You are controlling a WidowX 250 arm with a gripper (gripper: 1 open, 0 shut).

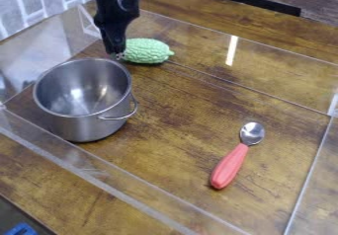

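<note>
My black gripper [115, 47] hangs at the top of the camera view, its tip low beside the left end of a green bumpy toy vegetable [146, 51]; it looks shut, with nothing visible between its fingers. A steel pot [82, 115] with a wire handle stands at the left, empty. A spoon with a red handle [228, 166] lies at the lower right, bowl toward the back.
The wooden table [199, 111] has clear room in the middle and right. Clear panels [27, 56] border the work area at left and around the edges. A white strip [231, 50] of glare lies at the back right.
</note>
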